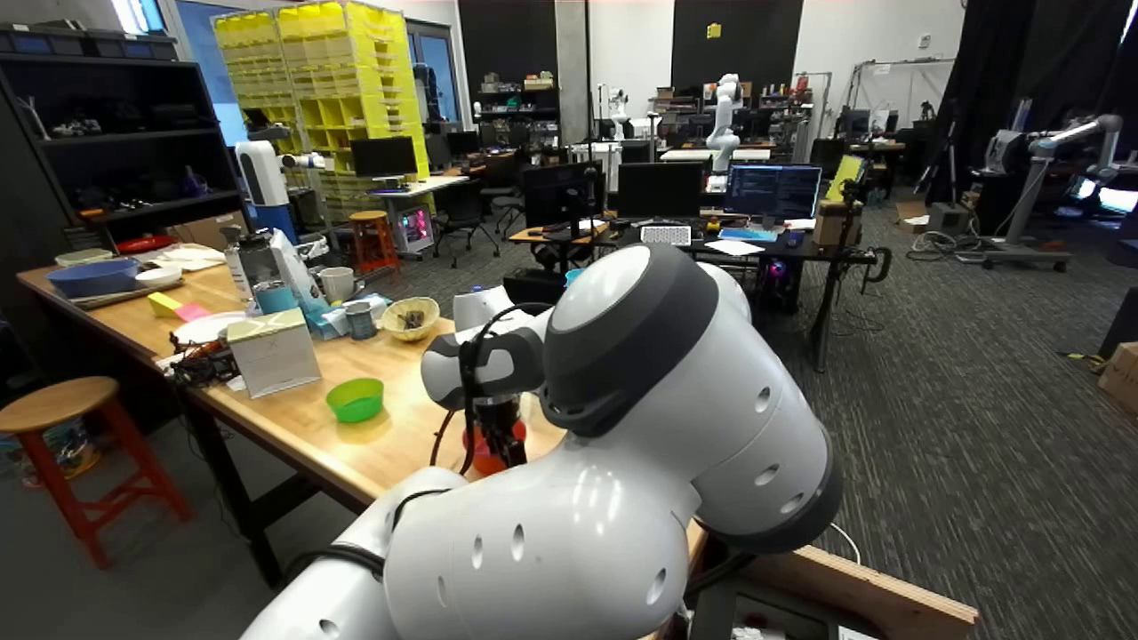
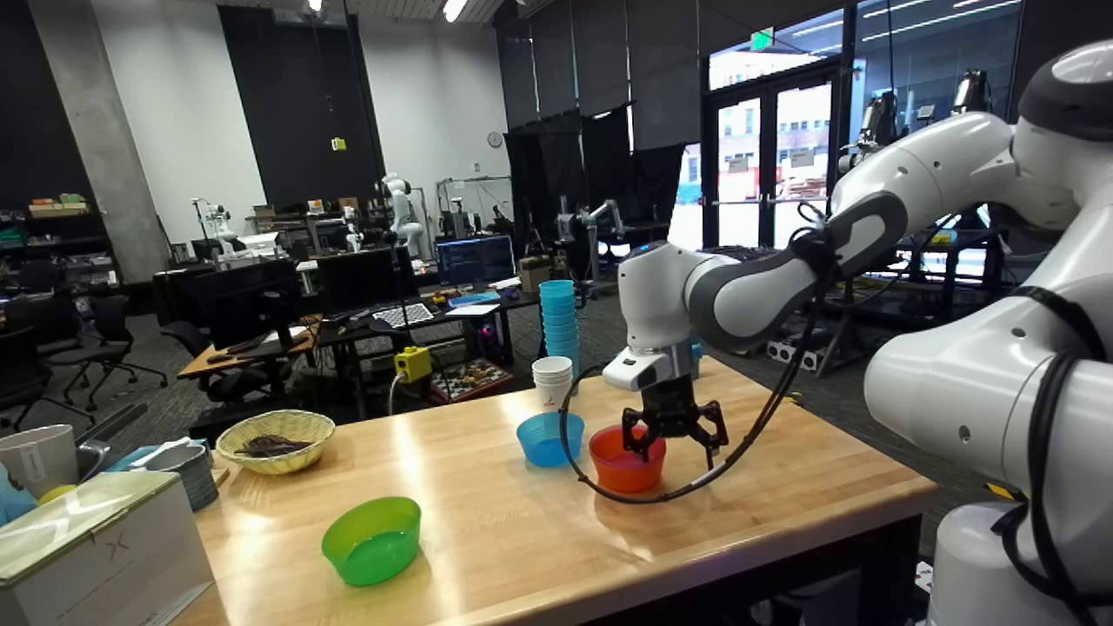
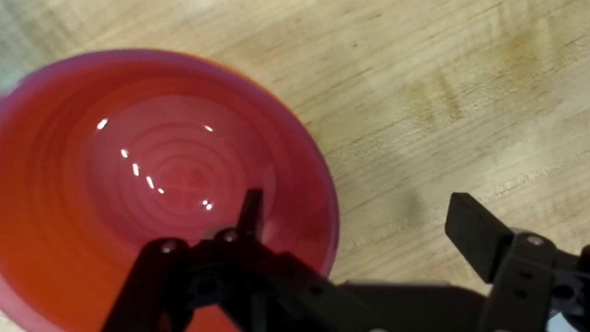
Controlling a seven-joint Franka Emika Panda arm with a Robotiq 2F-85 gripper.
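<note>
In exterior view 2 a red bowl stands on the wooden table, and my gripper points down over its right side. The wrist view shows the gripper open, its fingers astride the rim of the red bowl. One finger reaches over the bowl's interior, while the other finger is outside above bare wood. No contact with the rim can be made out. The bowl looks empty where its floor shows. My arm hides much of the bowl in exterior view 1.
Close to the red bowl sit a blue bowl, white stacked cups and a tall stack of blue cups. A green bowl and a wicker basket lie farther left. The table's middle is clear.
</note>
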